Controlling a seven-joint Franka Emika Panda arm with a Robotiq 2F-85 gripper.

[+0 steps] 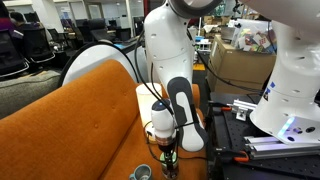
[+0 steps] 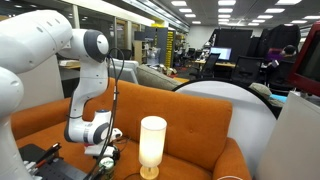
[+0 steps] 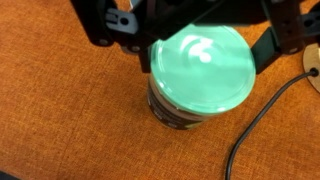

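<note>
A jar with a pale green lid [image 3: 203, 68] stands on the orange sofa seat, its dark label just showing below the lid in the wrist view. My gripper is open above it, with one dark finger on each side of the lid. Whether either finger touches the lid cannot be told. Exterior view 1 has the gripper [image 1: 168, 161] low over the seat, mostly covering the jar. From the other side, the green lid [image 2: 107, 163] shows under the gripper in exterior view 2.
An open-topped cup or can [image 1: 142, 172] stands close to the gripper. A white lamp [image 2: 152, 141] on a wooden base is on the seat, and its cord [image 3: 255, 120] runs beside the jar. The sofa backrest [image 1: 75, 105] rises behind; the seat right of the lamp is clear.
</note>
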